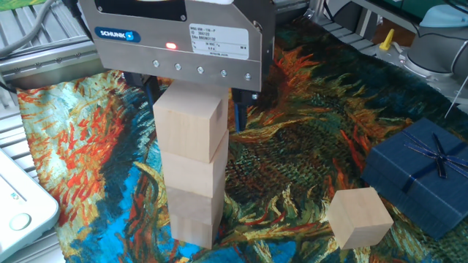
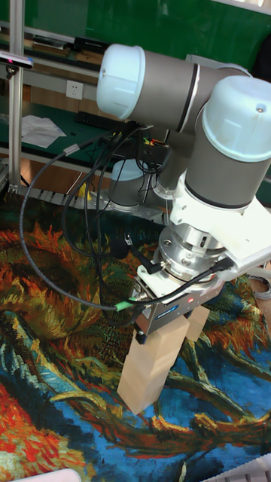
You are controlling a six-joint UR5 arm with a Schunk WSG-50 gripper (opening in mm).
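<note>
A tower of several pale wooden blocks point(image 1: 191, 175) stands on the patterned cloth, its top block point(image 1: 183, 131) shifted slightly against the one below. Around that top block my gripper point(image 1: 196, 113) is open, with a visible gap between the right finger point(image 1: 239, 109) and the wood. The left finger is partly hidden behind the block. A separate wooden cube point(image 1: 360, 218) rests on the cloth to the right. In exterior view 3 the wooden tower point(image 2: 152, 371) rises under the gripper body, which hides its top.
To the right lies a dark blue gift box point(image 1: 420, 175) with a ribbon bow. A white device point(image 1: 25, 197) sits at the left edge. Cables point(image 2: 48, 281) loop beside the arm. Cloth between the tower and the loose cube is clear.
</note>
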